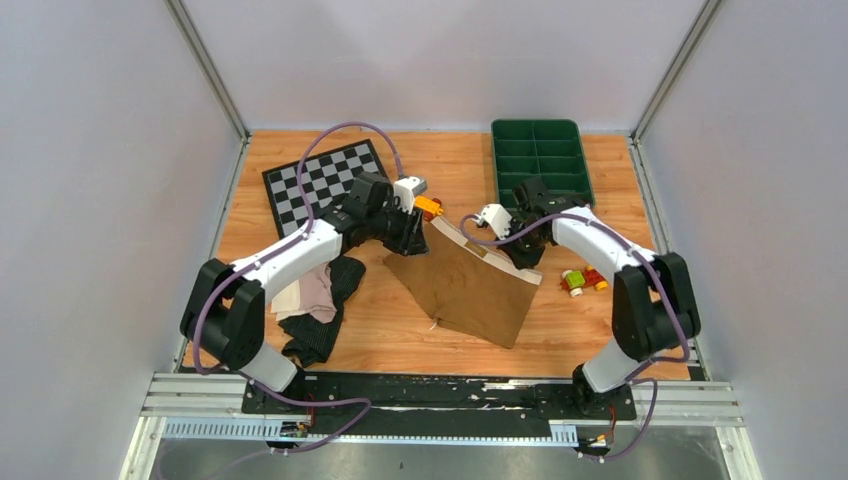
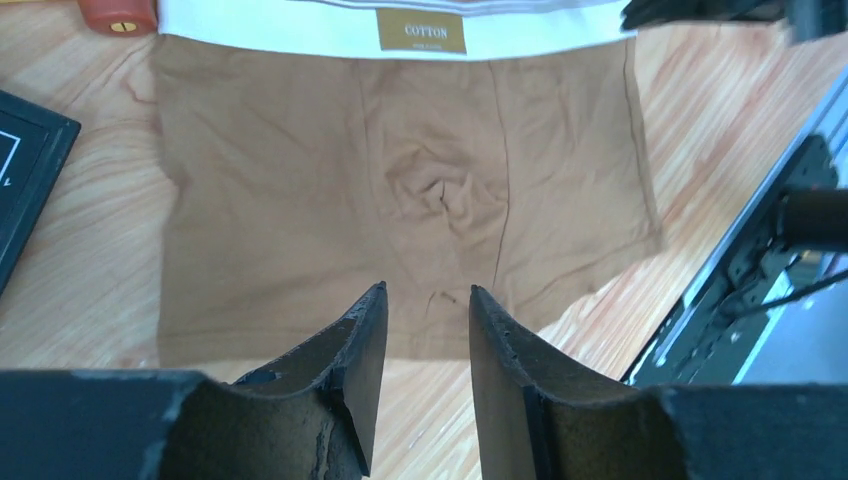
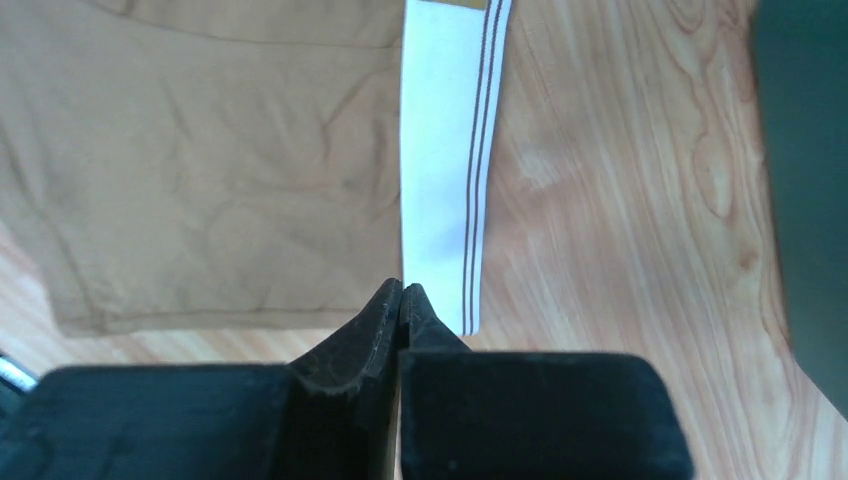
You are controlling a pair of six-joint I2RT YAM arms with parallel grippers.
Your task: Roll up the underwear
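Brown underwear (image 1: 465, 305) with a white waistband (image 3: 440, 140) and COTTON label (image 2: 420, 31) lies flat on the wood table, slightly wrinkled in the middle. My left gripper hangs over its left side, fingertips apart, nothing between them. My right gripper is shut above the waistband's end in the right wrist view, with nothing visible between its fingers.
A checkerboard (image 1: 308, 183) lies back left, with dark and pink clothes (image 1: 318, 330) in front of it. A green compartment box (image 1: 540, 150) stands back right. Small toys (image 1: 585, 280) lie right and behind the underwear.
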